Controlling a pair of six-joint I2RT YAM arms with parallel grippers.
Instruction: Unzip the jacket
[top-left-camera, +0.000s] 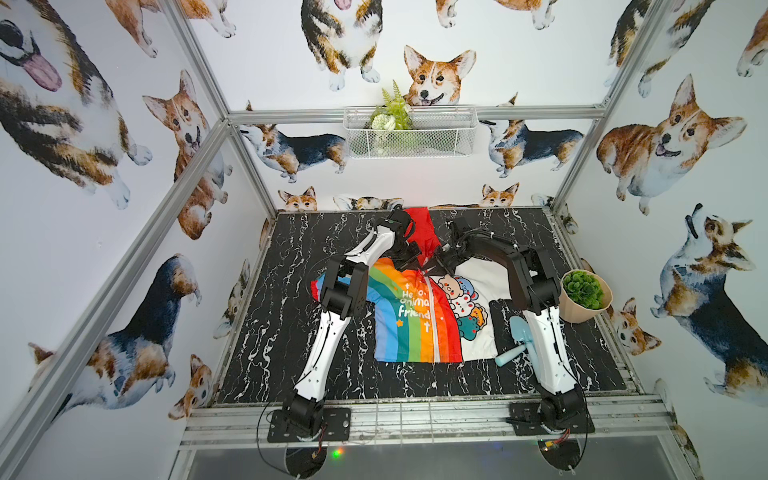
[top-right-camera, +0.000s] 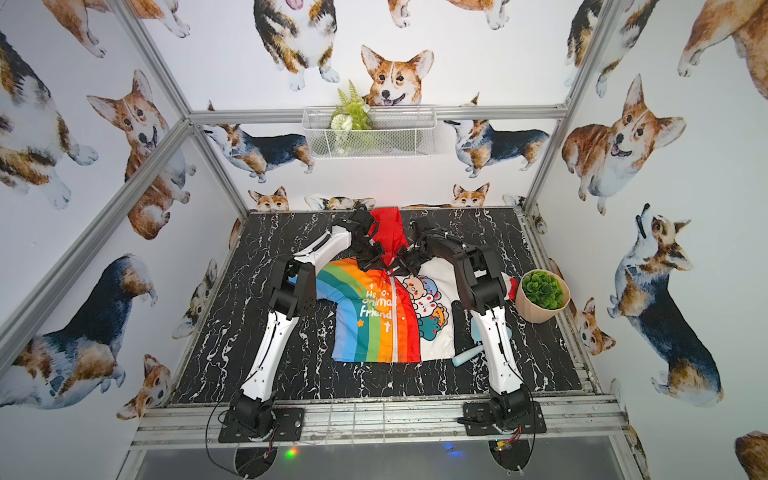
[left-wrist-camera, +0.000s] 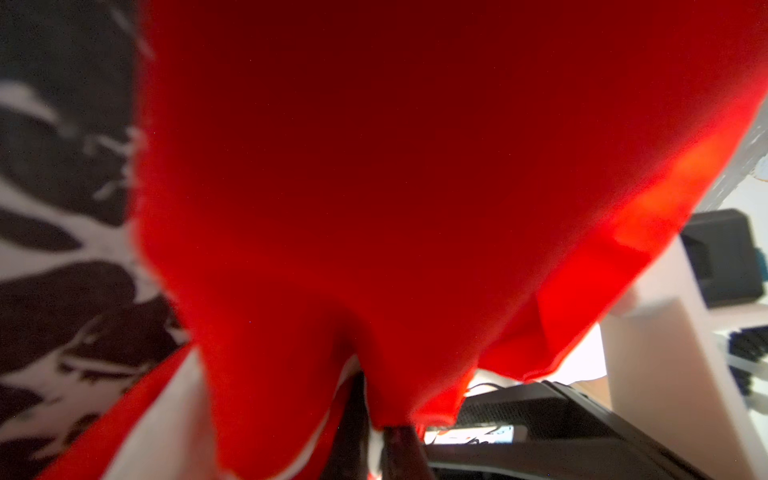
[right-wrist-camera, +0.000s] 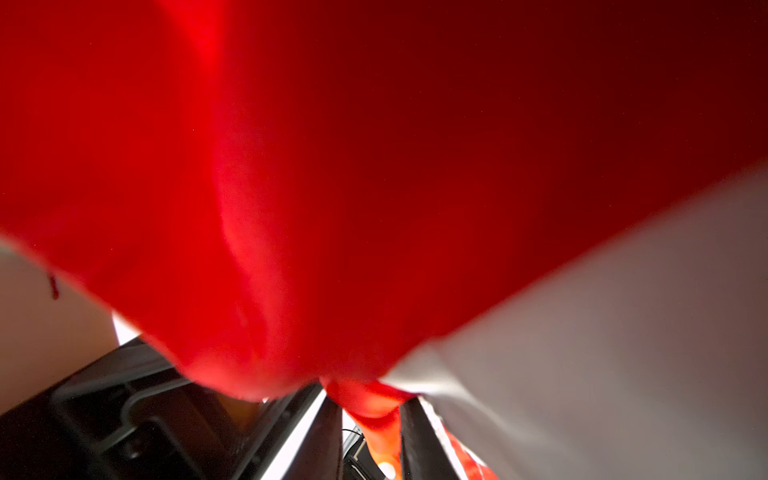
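Note:
The jacket (top-left-camera: 406, 328) lies face up, rainbow stripes on its left side, cartoon animals on white at its right and a red hood (top-left-camera: 422, 228) at the back. A pale zipper line (top-left-camera: 433, 320) runs down its front to the hem. At the collar, my left gripper is shut on the jacket's red, white-edged fabric. Close beside it on the right, my right gripper stands open at the zipper's top, with red and orange cloth showing beyond the gap. Red fabric fills most of both wrist views, and the zipper pull cannot be made out.
A potted green plant (top-left-camera: 585, 292) stands at the table's right edge. Beside the right arm lies a light-blue tool (top-left-camera: 512, 354), partly hidden by it. The black marbled table (top-left-camera: 264, 344) is bare at the front left. A wire basket (top-left-camera: 432, 144) hangs on the back wall.

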